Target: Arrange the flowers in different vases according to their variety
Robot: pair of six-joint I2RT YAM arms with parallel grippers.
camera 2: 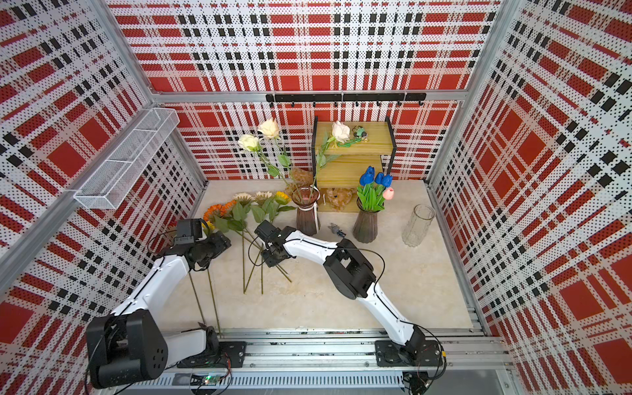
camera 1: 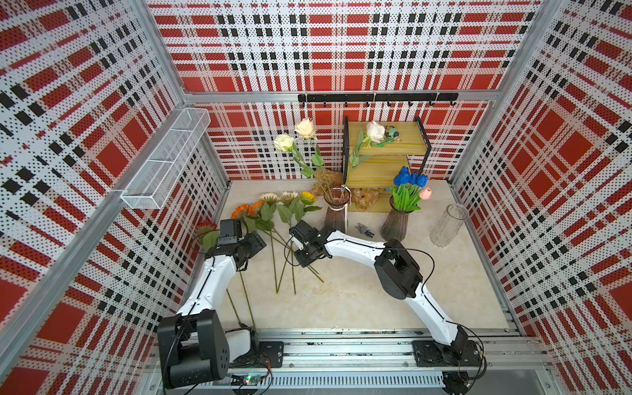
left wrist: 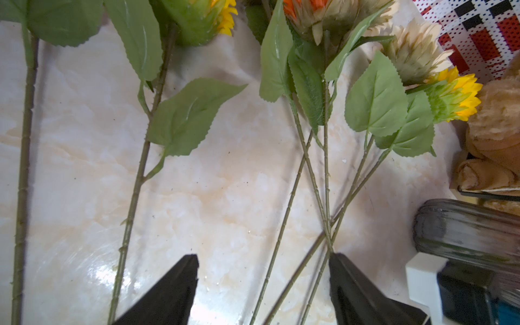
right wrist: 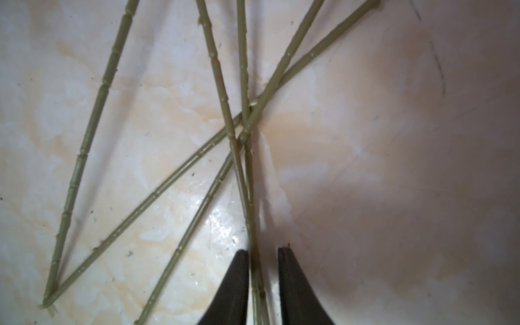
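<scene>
Sunflowers and daisies [camera 1: 289, 210] lie on the left of the table, long stems crossing. My right gripper is open low over those crossed stems [right wrist: 243, 130], one stem between its fingertips. My left gripper hangs open above the same flowers. A brown vase [camera 1: 335, 217] holds white roses [camera 1: 304, 128]; another brown vase [camera 1: 395, 223] holds blue and pink tulips [camera 1: 408, 184]. A clear glass vase [camera 1: 449, 223] stands empty at the right.
A wooden shelf [camera 1: 385, 138] with plush toys stands at the back, and a wire basket [camera 1: 164, 158] hangs on the left wall. Small grey items lie between the brown vases. The front right of the table is clear.
</scene>
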